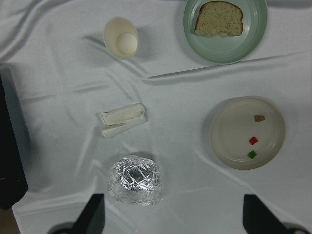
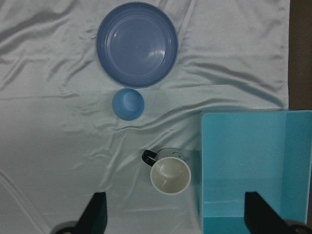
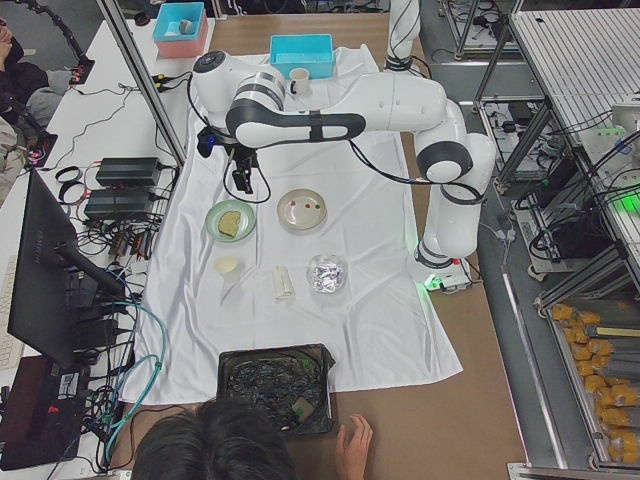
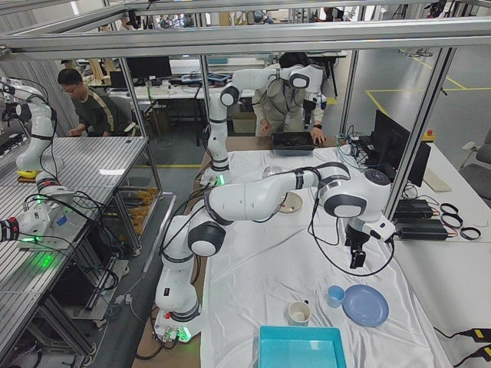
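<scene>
My left gripper hangs open above a white cloth, over a foil-covered bowl (image 1: 134, 178), a folded paper (image 1: 122, 119), a cream cup (image 1: 121, 39), a green plate (image 1: 224, 48) with bread (image 1: 217, 18) and a beige plate (image 1: 229, 131) with small coloured pieces. My right gripper is open above the other end, where a mug (image 2: 169, 173) with a black handle stands between a blue cup (image 2: 127, 103) and a turquoise bin (image 2: 243, 161). A blue plate (image 2: 136, 46) lies beyond the cup.
A black tray (image 3: 275, 385) sits at one end of the cloth, near a person's hand (image 3: 355, 445). A monitor and cables crowd the side desk. The middle of the cloth has free room.
</scene>
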